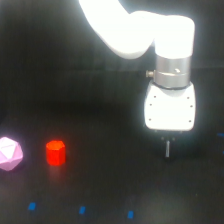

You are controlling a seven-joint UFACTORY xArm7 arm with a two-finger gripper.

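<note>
A white arm comes down from the top, and its gripper (168,148) hangs at the right of the view over the dark surface. The fingers show only as a thin, dark-and-silver shape below the white hand, so how the fingers stand does not show. I can make out nothing held there. Far to the left of the gripper sits a small red block (56,153) with an angular outline. A pale pink faceted object (9,154) stands at the left edge, partly cut off by the frame.
Small blue marks dot the near surface, among them a left mark (31,206), a middle mark (82,210) and a right mark (130,214). The dark surface (110,160) between the red block and the gripper looks clear.
</note>
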